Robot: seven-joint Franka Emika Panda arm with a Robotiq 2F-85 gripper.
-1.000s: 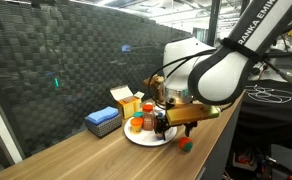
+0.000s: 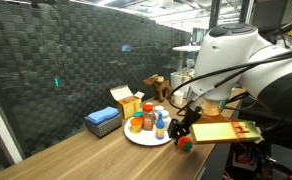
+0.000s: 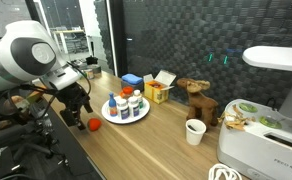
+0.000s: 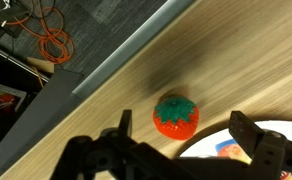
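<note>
A red toy strawberry or tomato (image 4: 174, 127) with a green leafy top rests on the wooden table near its edge. In the wrist view it lies between the spread fingers of my open gripper, apart from both. Exterior view 2 has the red toy (image 3: 94, 125) just below and beside the gripper (image 3: 86, 108). From exterior view 1, the red toy (image 2: 185, 144) is in plain view just below the gripper. Nothing is held.
A white plate (image 3: 136, 118) with several small bottles and jars stands close by. Farther along are a yellow box (image 3: 159, 87), a brown plush animal (image 3: 197, 101) and a white cup (image 3: 194, 131). Bare table lies left in exterior view 1.
The arm has shifted right in exterior view 1, toward the table edge, and its wrist has turned. The red toy and the plate stay where they were.
</note>
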